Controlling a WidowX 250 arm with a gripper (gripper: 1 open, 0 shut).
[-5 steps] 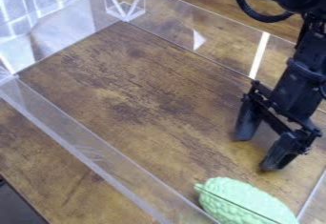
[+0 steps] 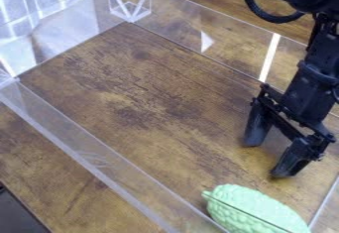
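A black robot gripper (image 2: 272, 146) hangs low at the right, its fingertips down at the wooden floor inside a clear-walled enclosure. The two fingers are spread apart with nothing visible between them, so it is open. A pale green textured oblong object (image 2: 255, 209), resembling a bitter melon, lies at the bottom right, below and apart from the fingers, partly cut off by the frame's edge.
The wooden floor (image 2: 133, 98) is bare across the middle and left. Clear walls (image 2: 99, 163) border it on the sides and back. White fabric (image 2: 40, 9) is at the upper left, and a black cable loops above the arm.
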